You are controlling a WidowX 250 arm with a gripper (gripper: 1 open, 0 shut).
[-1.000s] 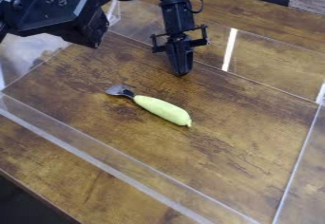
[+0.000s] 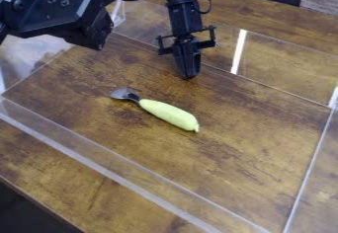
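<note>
A pale green corn-like object (image 2: pixel 169 115) lies on the wooden board, with a small metal utensil (image 2: pixel 123 93) at its upper-left end, angled toward the back left. My black gripper (image 2: pixel 188 71) hangs from the arm at the back middle, low over the board, beyond and above the green object and apart from it. Its fingertips are close together and look shut, with nothing visible between them.
Clear plastic borders (image 2: pixel 311 178) edge the wooden work area on the sides and front. A white strip (image 2: pixel 239 51) lies at the back right. The board's right and front are bare.
</note>
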